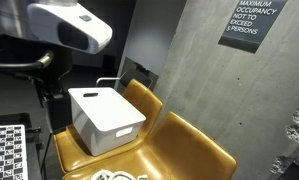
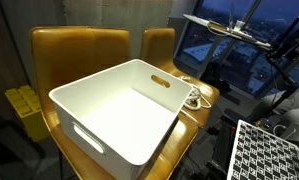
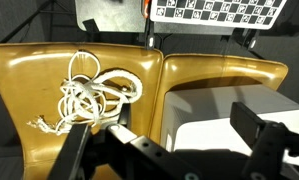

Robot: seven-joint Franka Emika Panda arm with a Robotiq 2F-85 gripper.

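An empty white bin (image 2: pixel 117 118) with handle slots stands on a tan leather chair; exterior view 1 also shows the bin (image 1: pixel 109 118). Beside it, on the neighbouring tan seat, lies a loose bundle of white rope (image 3: pixel 87 98), partly visible as rope (image 2: pixel 197 98) behind the bin. My gripper is open above the chairs, its dark fingers spread wide with nothing held between them. The rope is left of the fingers in the wrist view, the bin below right, partly covered by the right finger.
A black-and-white patterned board (image 2: pixel 267 155) lies near the arm's side of the chairs. The chair backs (image 2: pixel 81 55) rise behind the seats. Yellow blocks (image 2: pixel 27 112) stand at the far left. A concrete wall (image 1: pixel 209 90) closes off the back.
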